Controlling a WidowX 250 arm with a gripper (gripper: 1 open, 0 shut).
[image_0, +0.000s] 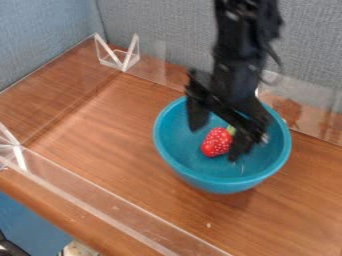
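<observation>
My black gripper (219, 125) is open and blurred, lowered into a turquoise bowl (187, 165) on the wooden table. Its fingers reach down either side of a red toy strawberry (215, 143) with a green top, which lies inside the bowl. Whether the fingers touch the strawberry cannot be told.
The wooden table (94, 130) is clear to the left of the bowl. Transparent guards edge it at the front and back, with grey padded walls (40, 50) behind and to the left.
</observation>
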